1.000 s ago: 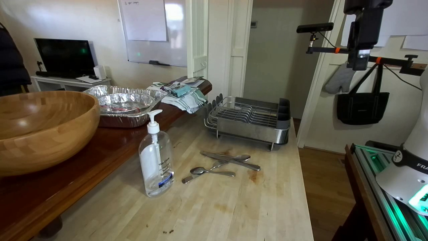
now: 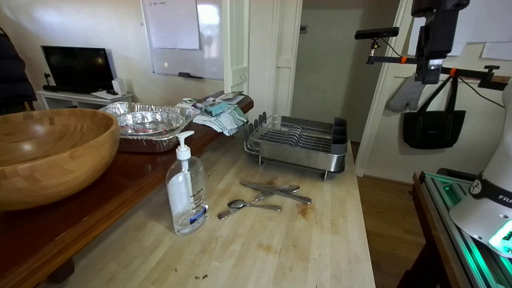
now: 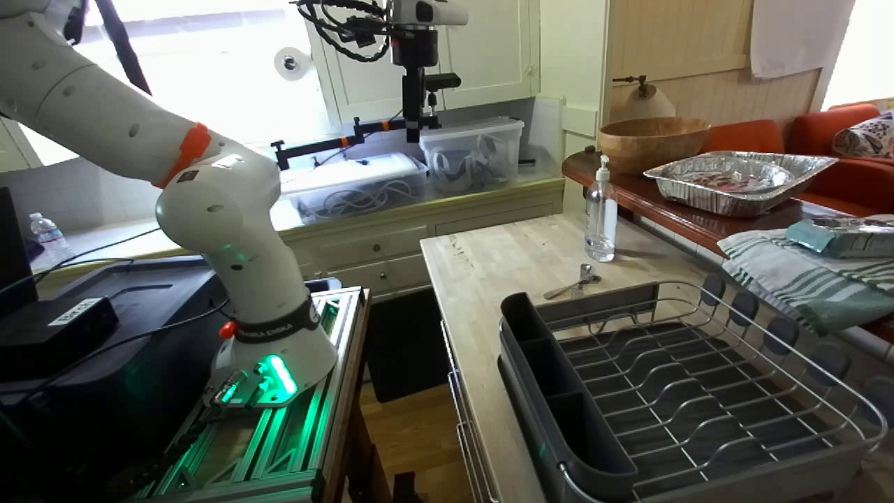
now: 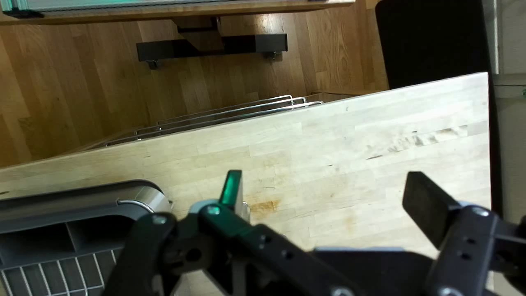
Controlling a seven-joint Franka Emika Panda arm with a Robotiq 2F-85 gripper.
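High above the wooden counter, my gripper stands open, its two fingers wide apart with only bare countertop showing between them. In exterior view 1 it hangs at the upper right, and in exterior view 2 the gripper [image 3: 413,138] is level with the storage bins behind. Crossed pieces of cutlery lie mid-counter: a spoon [image 2: 258,207], a knife [image 2: 283,193] and others partly overlapping. Behind them sits a dish rack [image 2: 293,154] of wire and grey metal. Its empty utensil holder [image 3: 559,377] faces the robot's side.
A clear pump bottle [image 2: 188,201] stands left of the cutlery. On the adjoining dark table are a wooden bowl [image 2: 57,158], foil trays [image 2: 152,121] and a striped towel [image 2: 227,121]. The near part of the counter [image 2: 307,254] is free.
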